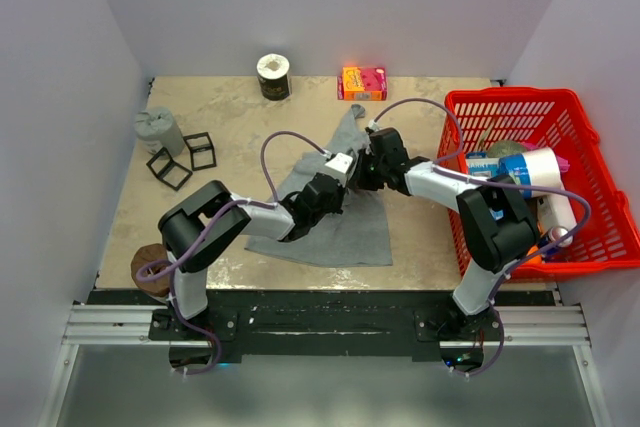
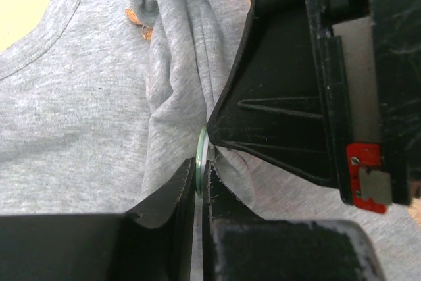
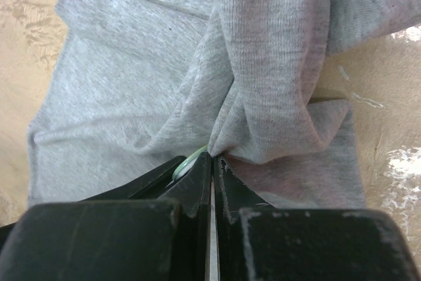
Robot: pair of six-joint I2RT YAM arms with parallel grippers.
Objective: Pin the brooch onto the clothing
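Observation:
A grey garment lies on the table, bunched into raised folds between my two grippers. The brooch shows edge-on as a thin green and white rim, upright in my left gripper, which is shut on it. My right gripper is shut, and a fold of the clothing gathers at its fingertips. Brooch and right fingertips are side by side; in the right wrist view the brooch's rim meets the fold. The brooch's pin is hidden, so whether it goes through the cloth cannot be told.
On the right stands a red basket full of goods, close to the right arm. Along the back are a dark can and a pink-orange box. A grey roll, black frames and a brown round object lie left.

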